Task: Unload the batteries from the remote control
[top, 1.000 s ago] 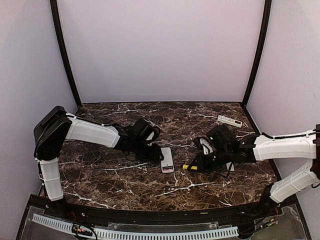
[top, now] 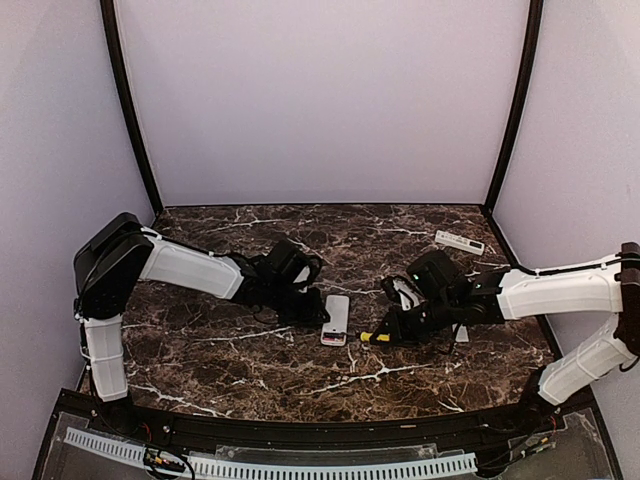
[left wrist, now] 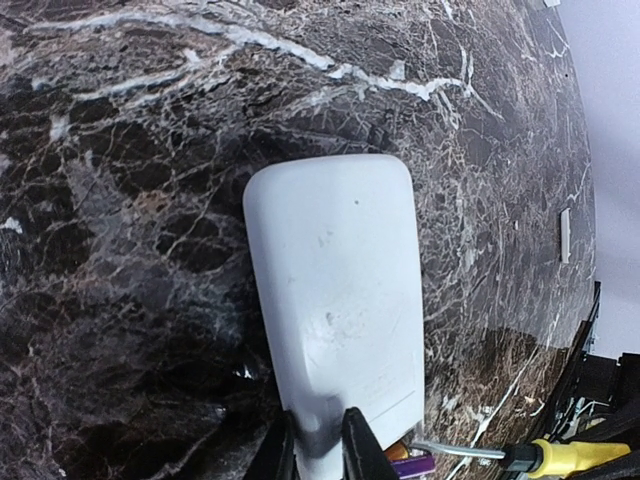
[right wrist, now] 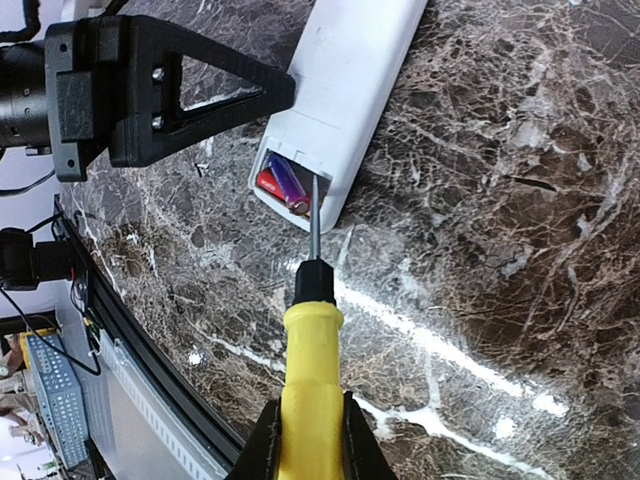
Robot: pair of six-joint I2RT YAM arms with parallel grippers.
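Observation:
A white remote control (top: 338,312) lies on the marble table, its battery bay uncovered at the near end. Inside that bay, a purple battery (right wrist: 288,182) and a red battery (right wrist: 268,183) show in the right wrist view. My right gripper is shut on a yellow-handled screwdriver (right wrist: 311,350), whose metal tip reaches into the bay beside the purple battery. At the remote's left side is my left gripper, its fingertips apart; one dark finger (right wrist: 265,95) meets the remote's edge. Whether it touches firmly I cannot tell.
Another white remote-like object (top: 460,242) rests at the back right. A small white piece (top: 461,333) is partly hidden by the right arm. Open table lies in front of the remote and behind it.
The remote has turned slightly, its far end shifting right. The screwdriver in my right gripper has moved a little left, toward the battery bay.

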